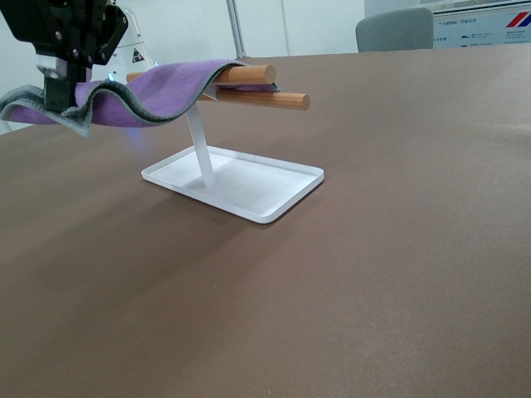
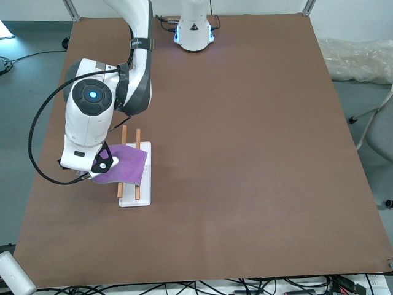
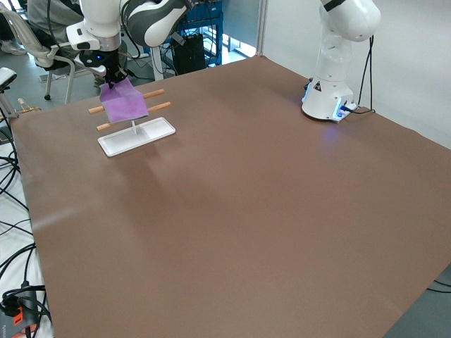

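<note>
A purple cloth with grey edging (image 2: 126,163) (image 1: 145,95) (image 3: 125,100) drapes over the wooden bars (image 2: 138,192) (image 1: 270,99) (image 3: 158,106) of a white stand with a tray base (image 2: 142,200) (image 1: 286,178) (image 3: 137,140). My black gripper (image 1: 62,87) is at the cloth's end beside the stand, shut on the cloth, as the top view shows. In the left view the arm's white head hides its fingers.
The base of my own white arm (image 2: 193,34) (image 3: 328,91) stands at the table's far side. Most of the brown table (image 2: 245,153) is bare. Cables lie along the near edge.
</note>
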